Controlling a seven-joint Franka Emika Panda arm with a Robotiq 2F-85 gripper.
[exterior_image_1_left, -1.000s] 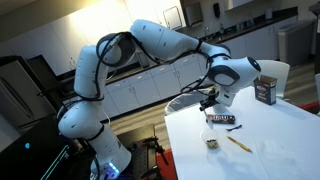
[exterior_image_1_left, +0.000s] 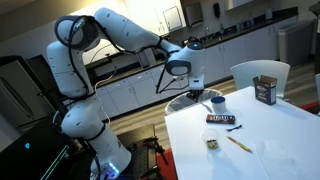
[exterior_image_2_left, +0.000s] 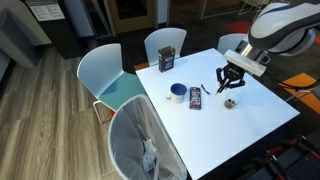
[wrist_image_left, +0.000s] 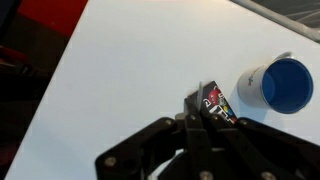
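Observation:
My gripper (exterior_image_1_left: 198, 94) hangs above the far left part of the white table. Its dark fingers are shut; in the wrist view a thin pale sliver (wrist_image_left: 200, 96) shows at their tips, and I cannot tell what it is. A dark narrow box with a colourful top (exterior_image_1_left: 217, 118) lies on the table, partly hidden behind the gripper in the wrist view. Near it stands a mug (exterior_image_2_left: 179, 93), white outside and blue inside. A small round container (exterior_image_1_left: 211, 143) sits closer to the table's near side.
A yellow pen-like stick (exterior_image_1_left: 240, 145) and a dark slim utensil (exterior_image_1_left: 234, 128) lie on the table. Toward the back stands a tall dark carton (exterior_image_2_left: 167, 58). A grey bin (exterior_image_2_left: 145, 140) stands against the table edge, with a chair (exterior_image_2_left: 108, 75) nearby. The table's near part is clear.
In exterior view 1 the arm and gripper have swung left, from over the middle of the table toward its left edge and the bin. Objects on the table look unmoved.

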